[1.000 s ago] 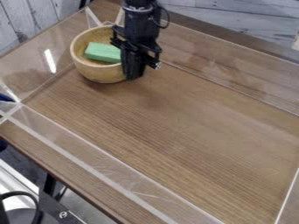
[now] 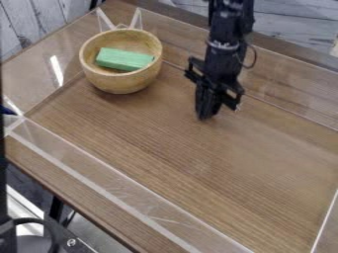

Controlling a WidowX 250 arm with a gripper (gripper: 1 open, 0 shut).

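Observation:
My gripper (image 2: 209, 107) hangs low over the middle of the wooden table (image 2: 185, 178), right of a tan round bowl (image 2: 119, 74). Its fingers are dark and close together, with nothing visible between them. A green block (image 2: 125, 58) lies inside the bowl.
The table is clear in front of the gripper and to its right. A pale wooden wall (image 2: 291, 22) runs along the back. Dark items at the left edge are only partly in view.
My gripper has moved right, away from the bowl, to lower over open table.

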